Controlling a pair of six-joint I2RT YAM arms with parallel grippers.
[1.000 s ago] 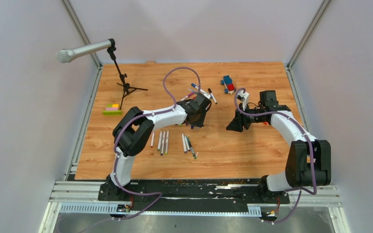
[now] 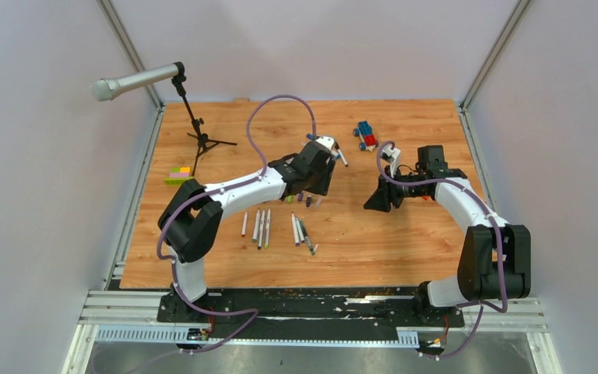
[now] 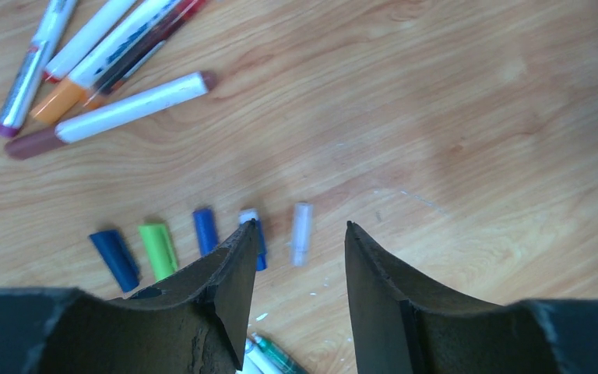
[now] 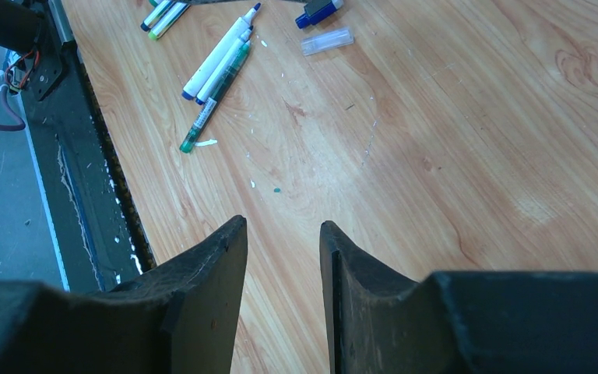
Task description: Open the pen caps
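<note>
Above the table my left gripper stands open, with bare wood and caps seen below between its fingers. A row of loose caps lies under it: a dark blue cap (image 3: 114, 259), a green cap (image 3: 158, 249), a blue cap (image 3: 205, 231) and a clear cap (image 3: 301, 234). A pile of pens, among them a white pen with a maroon cap (image 3: 134, 111), rests beyond them. Uncapped pens (image 4: 219, 53) and a slim green pen (image 4: 216, 95) lie nearer the front edge. My right gripper is open over bare wood, nothing between its fingers.
At the back stands a toy car (image 2: 366, 136) of coloured blocks. A microphone on a tripod (image 2: 197, 128) and a small block stack (image 2: 178, 175) are at the left. The wood between the pens and my right gripper is clear.
My left gripper has risen off the row of caps and shifted slightly back, leaving the clear cap lying in the row. The right arm shows hardly any movement.
</note>
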